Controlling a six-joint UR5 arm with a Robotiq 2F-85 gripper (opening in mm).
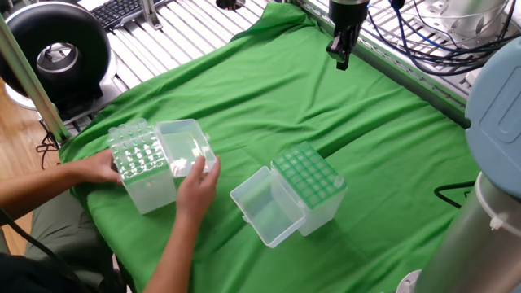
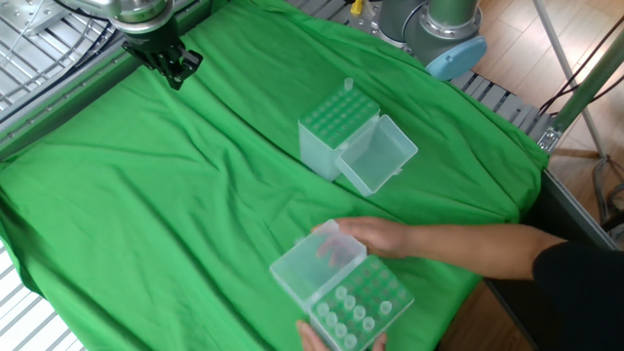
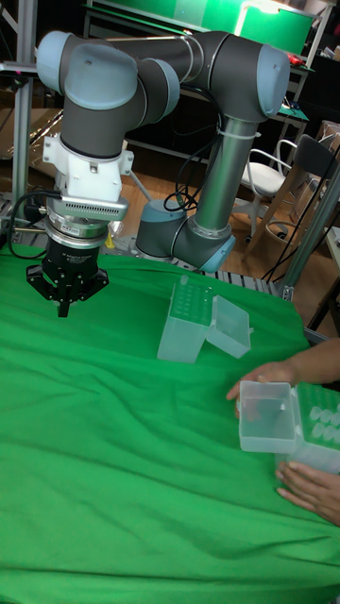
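My gripper (image 3: 64,310) is black and hangs over the far side of the green cloth, well away from both boxes. Its fingers come together at the tips, with nothing visible between them; it also shows in the second exterior view (image 2: 183,74). A translucent tube box (image 1: 313,195) stands on the cloth, its lid (image 1: 268,208) hinged open. Its green-looking rack (image 2: 340,116) seems mostly empty, with one clear tube (image 2: 348,85) at a corner. A person holds a second open box (image 1: 152,194), its rack carrying several clear tubes (image 2: 349,317).
The person's hands (image 1: 197,189) and forearms reach over the near edge of the cloth. My arm's base (image 3: 186,242) stands behind the first box. Between gripper and boxes, the wrinkled green cloth (image 1: 244,98) is clear.
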